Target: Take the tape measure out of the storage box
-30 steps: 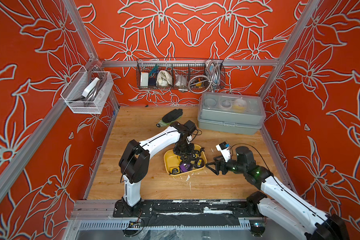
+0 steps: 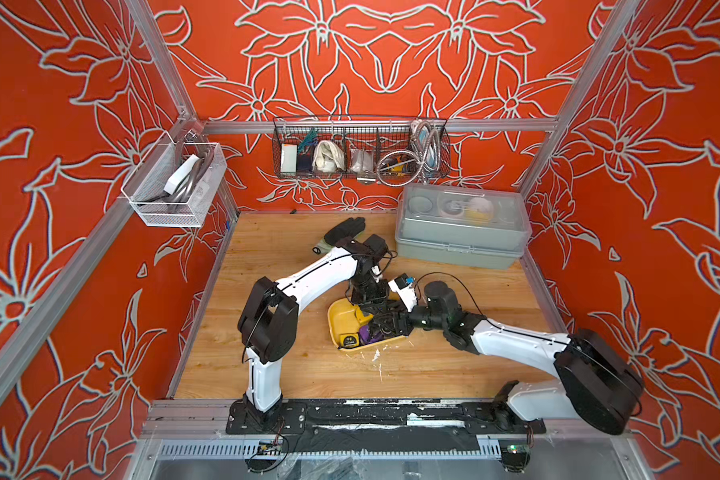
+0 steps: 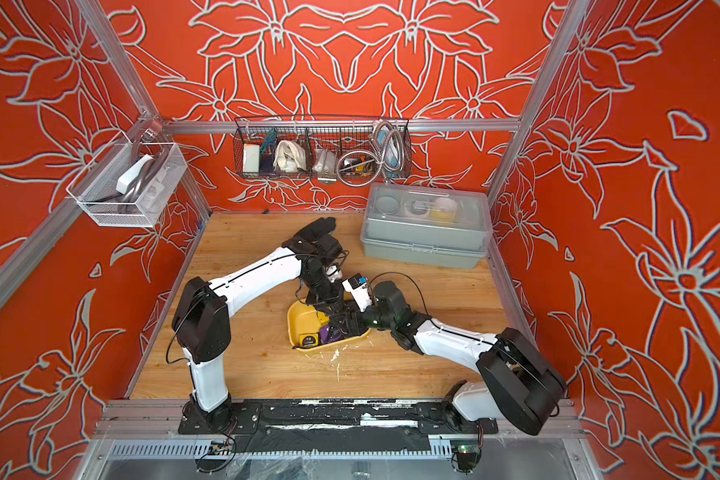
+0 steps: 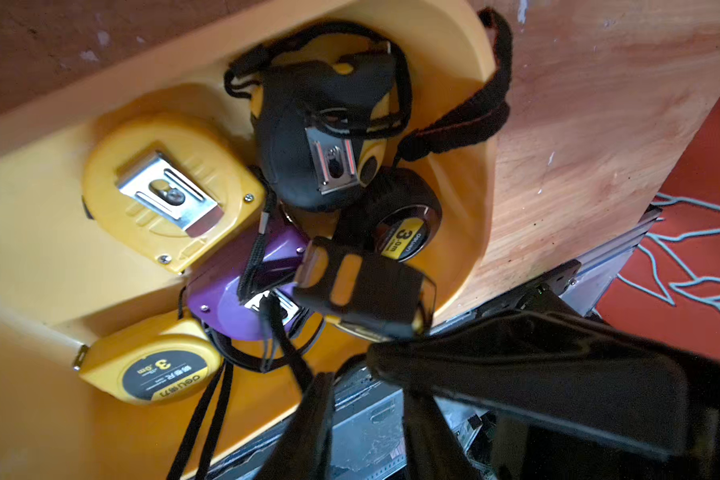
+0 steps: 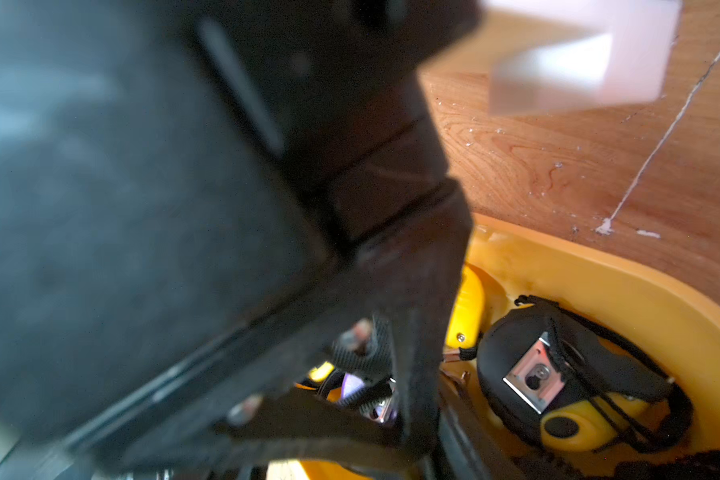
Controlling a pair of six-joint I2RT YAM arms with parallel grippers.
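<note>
The yellow storage box stands at the front middle of the table, holding several tape measures. In the left wrist view, a black one with orange patches is tilted just ahead of my left gripper's dark, separated fingers. A purple one, a yellow one with a metal clip and a black one with a strap lie close by. From the right, my right gripper's black finger reaches up against the tilted one. Both grippers crowd over the box's right part, and what sits between their fingers is hidden.
A lidded grey container stands at the back right. Behind the box lies a dark glove-like item. Wire baskets hang on the back wall. The table's left side and front strip are clear.
My right arm has swung left, from beside the box to over its right part, meeting the left gripper. The left gripper has stayed almost in place above the box.
</note>
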